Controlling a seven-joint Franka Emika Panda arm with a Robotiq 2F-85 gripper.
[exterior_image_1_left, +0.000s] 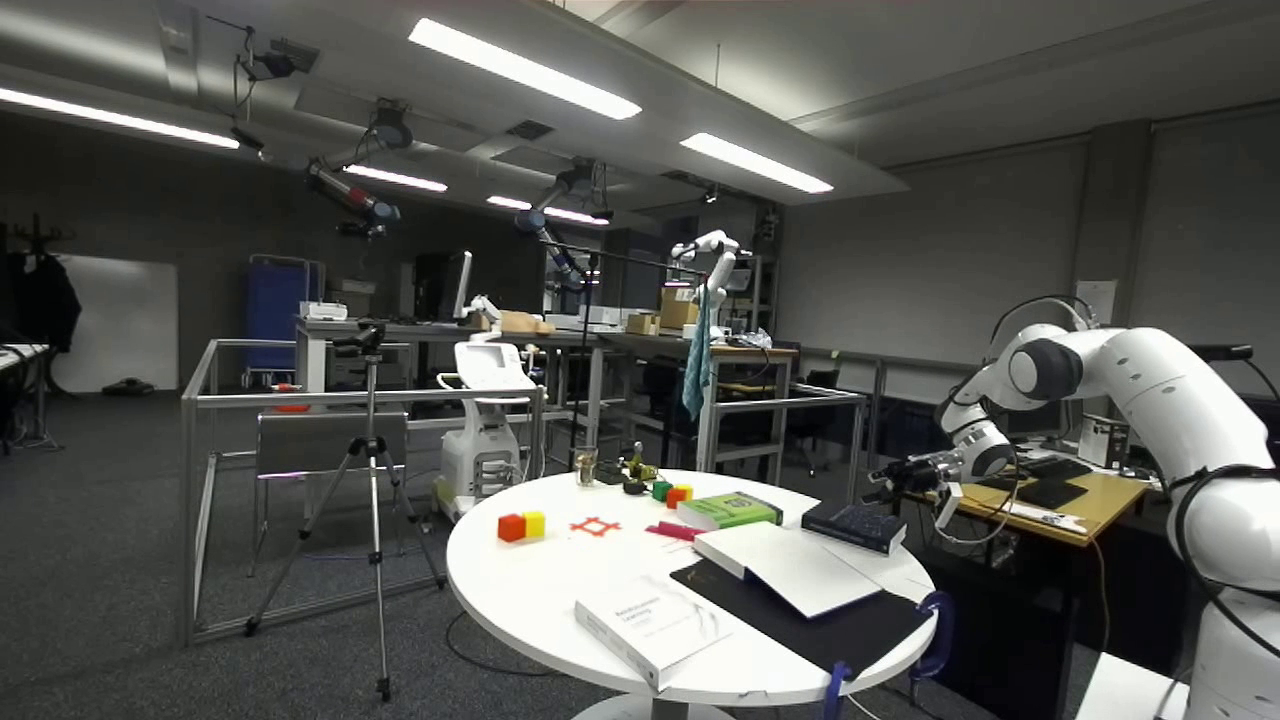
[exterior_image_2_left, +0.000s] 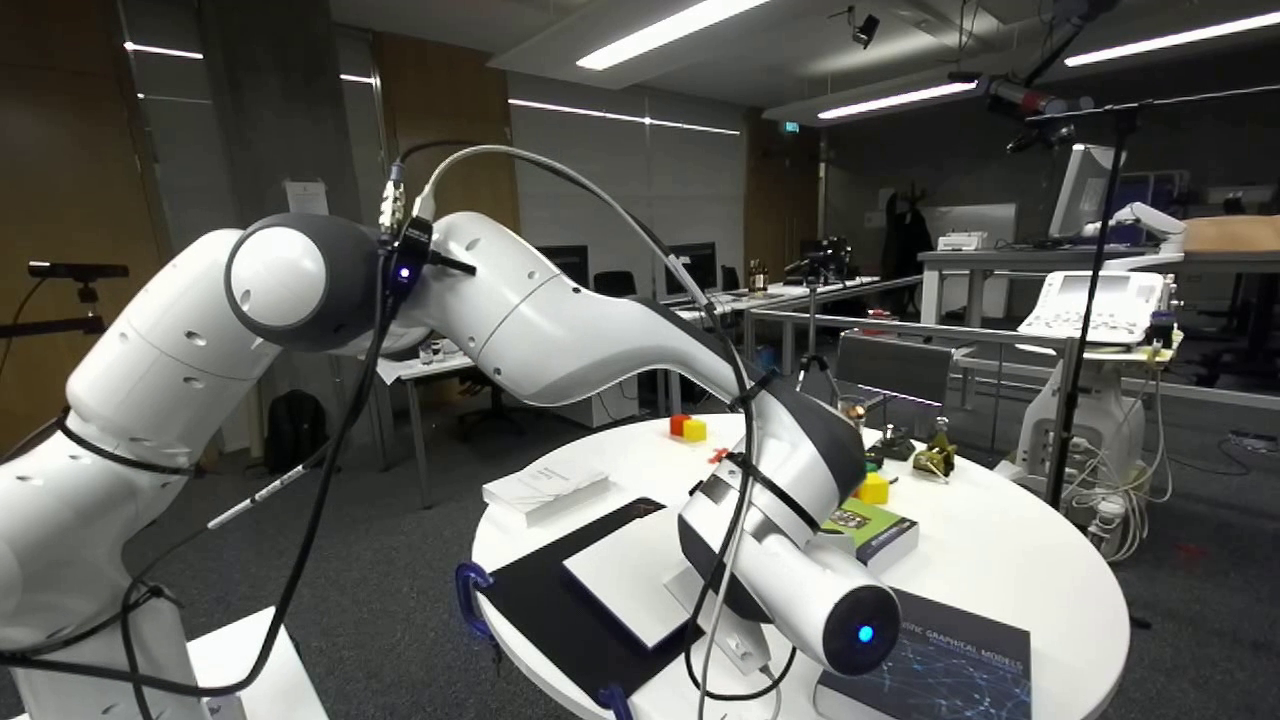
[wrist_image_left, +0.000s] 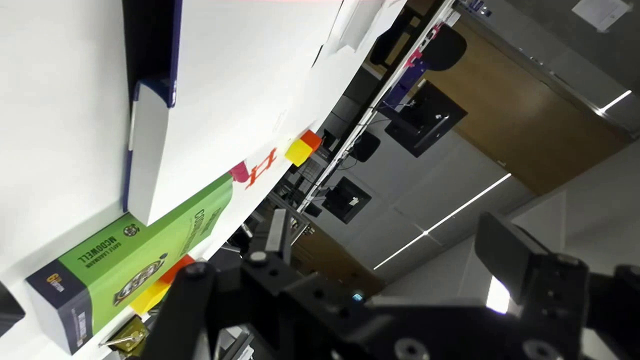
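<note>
An open book (exterior_image_1_left: 786, 568) lies on the round white table (exterior_image_1_left: 504, 588), its cover folded out flat over a black mat (exterior_image_1_left: 768, 618) and its white inside facing up. In the wrist view the side of its page block (wrist_image_left: 147, 153) stands close by on the left. My gripper (exterior_image_1_left: 885, 482) hangs beyond the table's right side, to the right of the book and apart from it. Seen from the wrist, the gripper has its two dark fingers wide apart, with nothing between them. The arm hides the gripper in exterior view 2.
A green book (exterior_image_1_left: 729, 510) and a dark blue book (exterior_image_1_left: 854, 526) lie behind the open one. A white book (exterior_image_1_left: 651, 626) is at the front edge. Coloured blocks (exterior_image_1_left: 521, 526) sit farther left, with a red lattice piece and a pink object between. Blue clamps (exterior_image_1_left: 939, 634) grip the mat's edge.
</note>
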